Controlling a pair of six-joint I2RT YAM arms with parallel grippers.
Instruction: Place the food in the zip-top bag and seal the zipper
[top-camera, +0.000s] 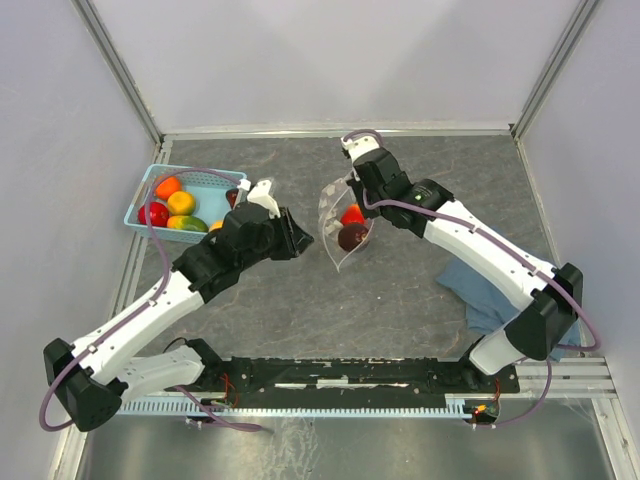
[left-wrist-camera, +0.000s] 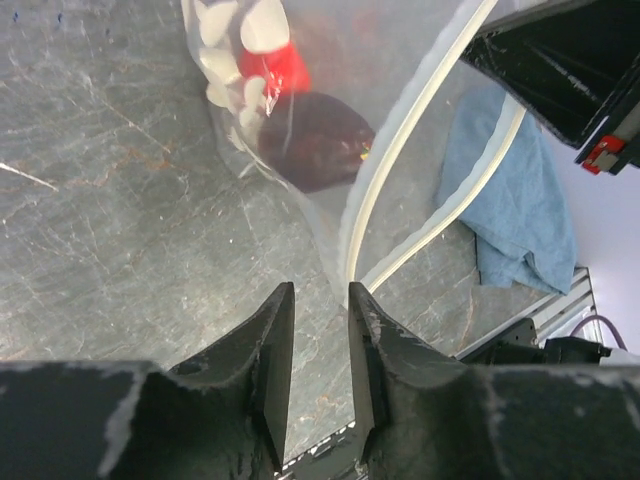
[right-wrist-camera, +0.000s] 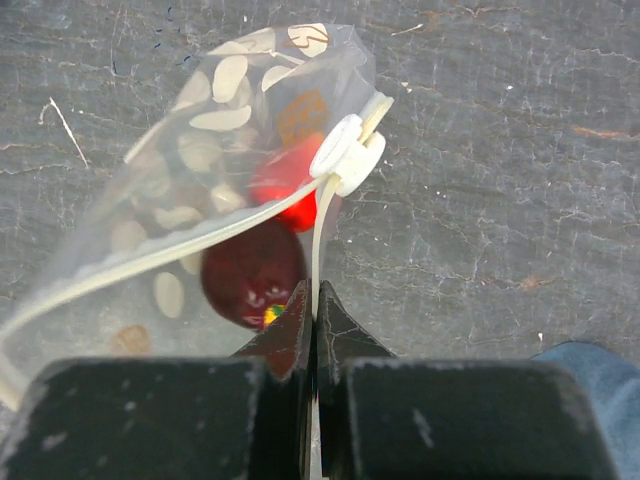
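Observation:
The clear zip bag (top-camera: 332, 215) hangs from my right gripper, which is shut on its rim near the white slider (right-wrist-camera: 345, 155). A red item (right-wrist-camera: 285, 185) and a dark red round food (right-wrist-camera: 250, 270) are in the bag. My left gripper is open, just left of the bag in the top view, with no bag film clearly between its fingers. A blue basket (top-camera: 147, 186) at the back left holds an orange, several other fruits and vegetables.
A blue cloth (top-camera: 470, 295) lies at the right, under the right arm. The grey worktop (top-camera: 280, 320) is clear at the front middle and back right.

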